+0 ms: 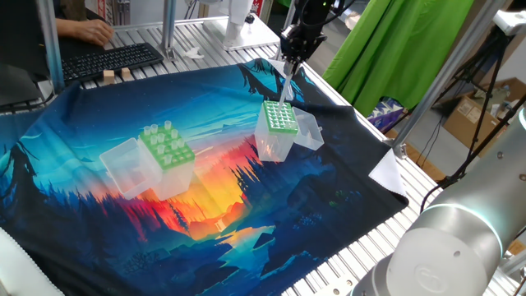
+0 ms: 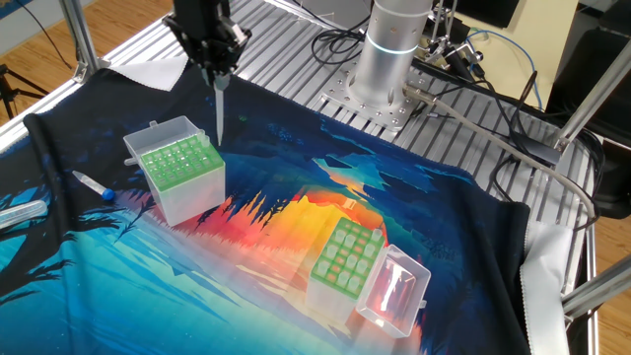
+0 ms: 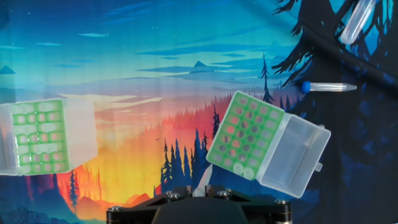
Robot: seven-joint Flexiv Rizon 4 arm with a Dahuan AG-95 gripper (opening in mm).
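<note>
My gripper point(image 2: 214, 77) is shut on a clear pipette tip point(image 2: 220, 110), which points down. In exterior view 2 the tip hangs at the back right corner of a box with a green rack point(image 2: 182, 161); whether it touches is unclear. The wrist view shows the tip point(image 3: 204, 179) just off the lower left edge of that rack point(image 3: 244, 134). Most of this rack's holes look empty, with two pale tips near its lower edge. A second box with a green rack point(image 1: 167, 146) carries several upright tips.
Open lids point(image 2: 394, 293) point(image 1: 308, 129) lean out from both boxes. A blue-capped tube point(image 2: 94, 185) and a larger clear tube point(image 2: 22, 213) lie on the patterned cloth. Cloth between the boxes is clear. A person's hand point(image 1: 96, 32) rests by a keyboard point(image 1: 111, 60).
</note>
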